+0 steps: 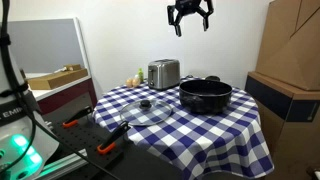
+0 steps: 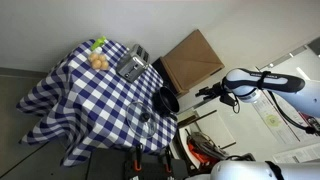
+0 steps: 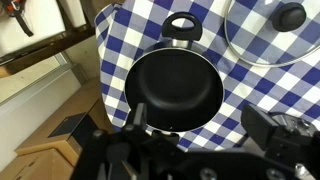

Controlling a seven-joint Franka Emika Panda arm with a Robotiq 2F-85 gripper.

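A black two-handled pot (image 1: 205,96) sits uncovered on the checkered cloth; seen from above, the inside of the pot (image 3: 175,88) is empty. Its glass lid (image 1: 147,112) with a dark knob (image 3: 289,16) lies flat on the cloth beside it. High over the pot hangs my gripper (image 1: 191,29), open and well clear of it. In the wrist view the gripper has its dark fingers spread wide, with the pot, its lid, cloth and boxes visible beyond them.
A silver toaster (image 1: 163,75) stands behind the lid, with small yellowish items (image 2: 98,61) near it. Cardboard boxes (image 1: 287,95) rise close to the pot's right. Red-handled clamps (image 1: 110,140) lie at the front. Bare cloth (image 2: 90,105) spreads across the table's other side.
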